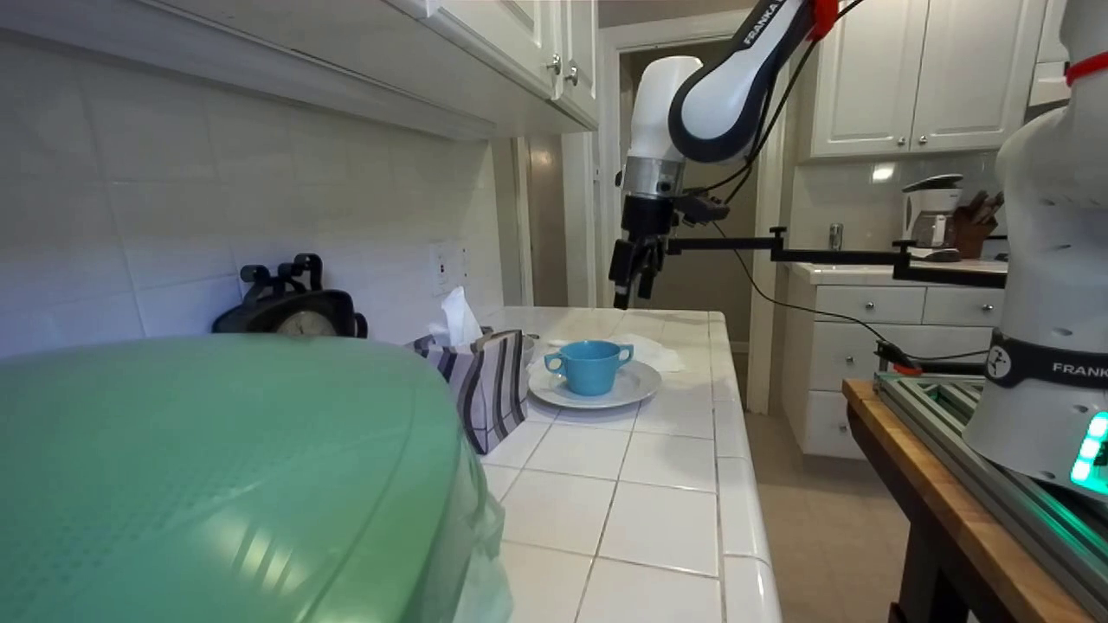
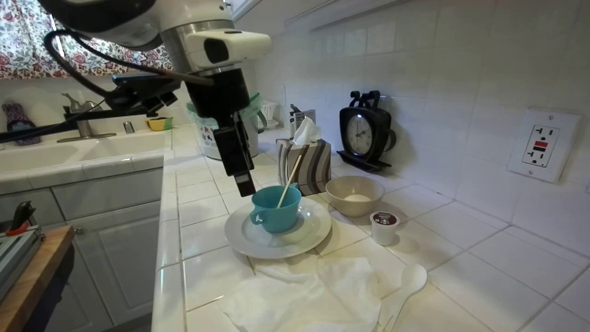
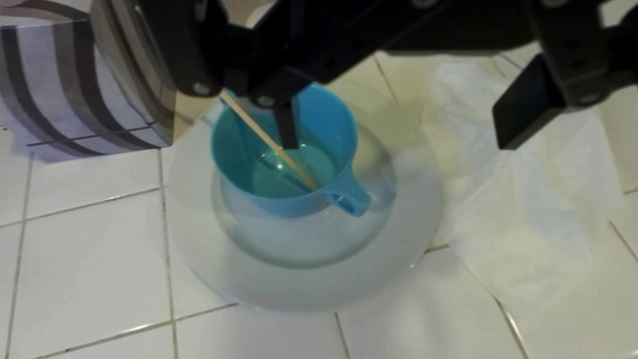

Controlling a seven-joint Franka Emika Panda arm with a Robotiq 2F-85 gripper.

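My gripper hangs open above the counter, nothing between its fingers. In the wrist view one fingertip appears over the inside of a two-handled blue cup, and the other stands well to the right, over white paper. The cup rests upright on a white plate. A thin wooden stick leans inside the cup, its top end above the rim. In exterior view 2 the gripper is above and slightly left of the cup.
A striped tissue box, a beige bowl, a small pod and a white spoon surround the plate. White paper lies before it. A black clock stands by the wall. Bare tiles line the counter edge.
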